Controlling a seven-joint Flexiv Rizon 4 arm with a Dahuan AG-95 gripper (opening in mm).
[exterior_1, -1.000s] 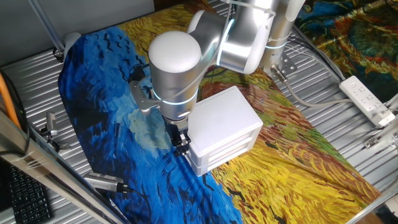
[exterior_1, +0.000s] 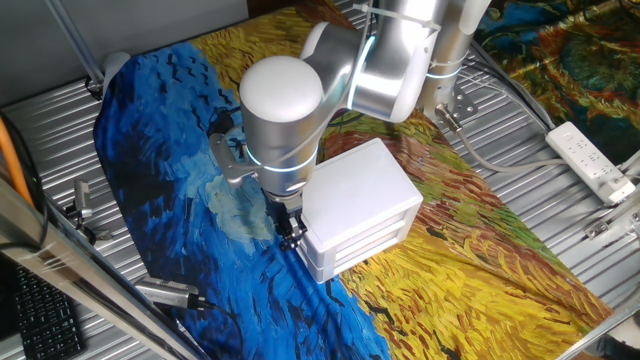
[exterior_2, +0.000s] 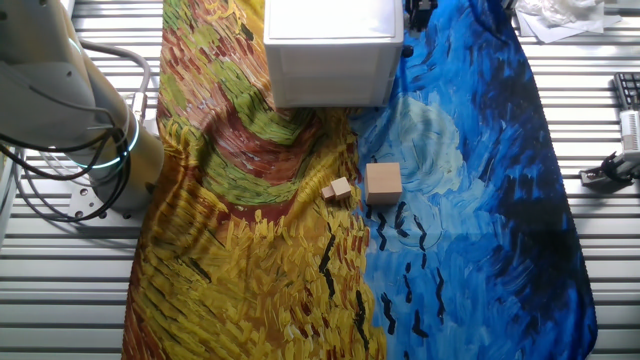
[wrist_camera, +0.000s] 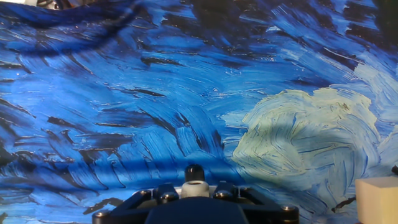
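My gripper (exterior_1: 291, 240) hangs at the side of the white drawer unit (exterior_1: 362, 195), low over the blue part of the cloth; whether the two touch cannot be told. In the wrist view, the gripper looks shut, its dark tip in the middle and nothing showing between the fingers. A larger wooden block (exterior_2: 383, 184) rests on the cloth, with a small pale block (exterior_2: 341, 187) and a smaller piece (exterior_2: 328, 193) to its left. The corner of a pale block (wrist_camera: 377, 198) enters the wrist view at lower right. Exterior view 1 hides the blocks behind the arm and unit.
The painted cloth (exterior_2: 250, 290) covers the ribbed metal table (exterior_2: 60, 290), with broad free room in front of the blocks. A power strip (exterior_1: 592, 160) lies on the far right, a keyboard (exterior_1: 45, 310) at lower left, and a metal post crosses the left corner.
The arm has shifted only very slightly over the last second, its upper part lowering a touch. The gripper remains beside the drawer unit, which has not moved.
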